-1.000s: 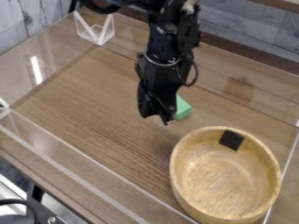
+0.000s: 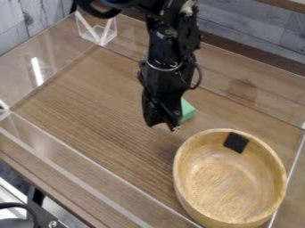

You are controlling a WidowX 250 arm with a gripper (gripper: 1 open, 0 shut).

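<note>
The black gripper (image 2: 162,116) hangs over the middle of the wooden tray floor. It looks shut, with nothing visible between its fingers. Just behind it to the right lies a green object (image 2: 184,111), partly hidden by the gripper. A round beige bowl (image 2: 229,198) sits at the lower right, with a black rectangle (image 2: 236,143) on its back rim.
The left and centre front of the wooden floor (image 2: 84,125) are clear. A clear plastic stand (image 2: 98,27) is at the back left. Wooden walls border the back, and black cables lie at the lower left outside.
The gripper has shifted very slightly over the last second; the green object and the bowl look unmoved.
</note>
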